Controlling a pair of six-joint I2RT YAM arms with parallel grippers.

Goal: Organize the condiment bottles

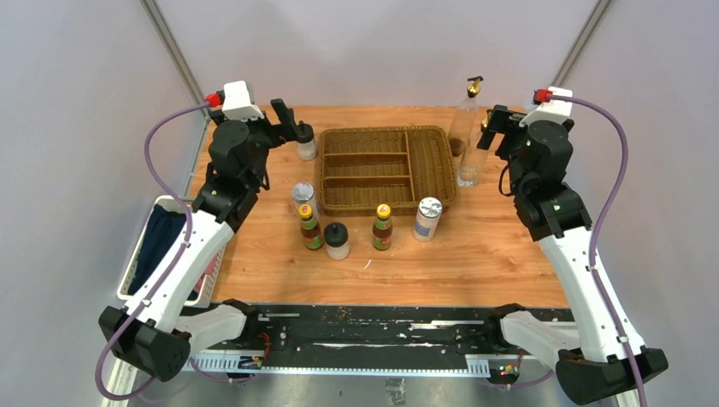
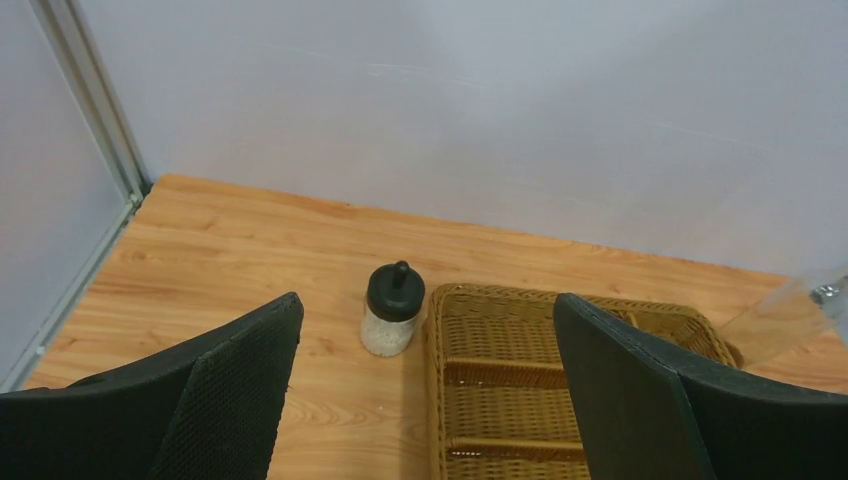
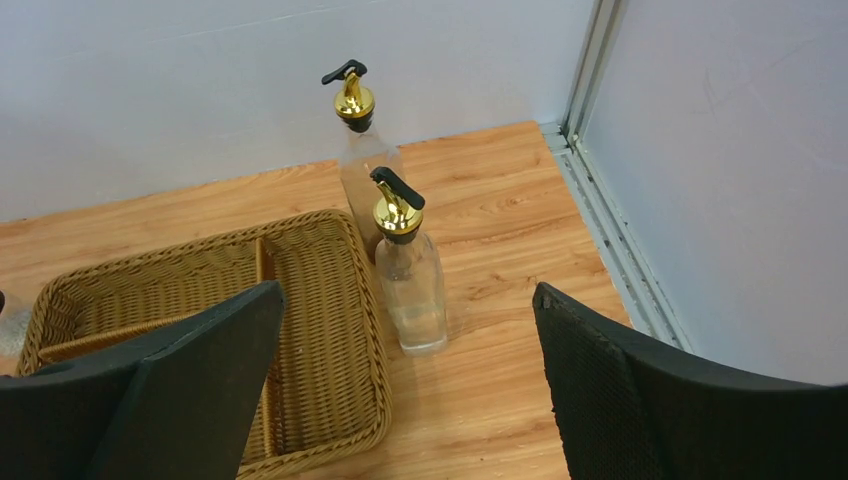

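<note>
An empty wicker basket [image 1: 365, 209] with wooden dividers lies mid-table. To its right stand two glass bottles with gold pourers, a rear bottle [image 3: 358, 165] and a front bottle [image 3: 415, 290]. Left of the basket is a black-lidded jar [image 2: 388, 325]. A silver-topped can [image 1: 303, 195], two yellow-capped bottles [image 1: 310, 231] [image 1: 382, 229], another black-lidded jar [image 1: 337, 243] and a white can [image 1: 427, 222] stand near the basket's left and front sides. My left gripper is open and empty above the table's left part. Also open and empty, my right gripper hangs above the right part.
A white bin [image 1: 131, 267] with dark cloth sits off the table's left edge. Bare wood [image 1: 509, 271] spreads over the front right, and the front strip of the table is mostly clear. Walls stand behind and at both sides.
</note>
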